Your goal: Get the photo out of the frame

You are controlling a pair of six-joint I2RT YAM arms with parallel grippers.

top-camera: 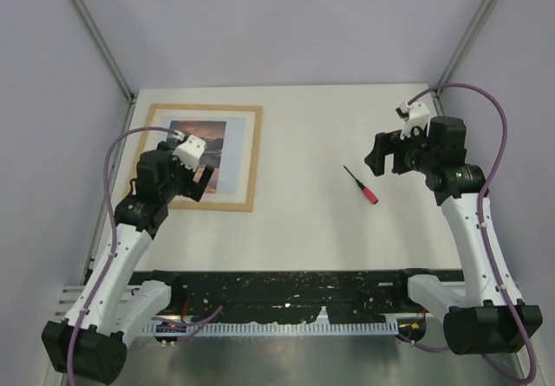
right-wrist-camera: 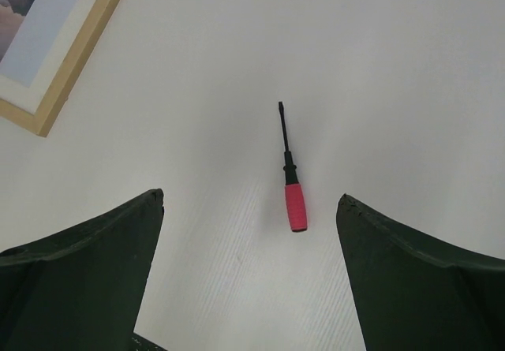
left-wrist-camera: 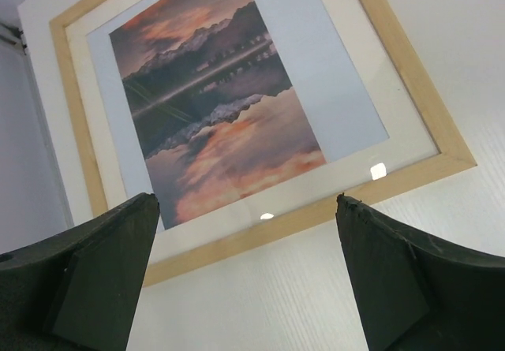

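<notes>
A light wooden picture frame (top-camera: pixel 252 165) lies flat at the back left of the table, its near right corner clear in the left wrist view. Inside it, a sunset lake photo (left-wrist-camera: pixel 217 91) rests on a pale blue-grey sheet (left-wrist-camera: pixel 331 75) within a cream border. Over the frame's near left part hovers my left gripper (top-camera: pixel 184 162), open and empty, covering some of the photo from above. My right gripper (top-camera: pixel 381 154) is open too, above the right side of the table. Between its fingers in the right wrist view shows a screwdriver (right-wrist-camera: pixel 295 201) with a red handle, lying untouched on the table.
White table surface (top-camera: pixel 299 169) lies bare between the frame and the screwdriver. Grey walls close in on the left, right and back. Glare spots show along the frame's near edge.
</notes>
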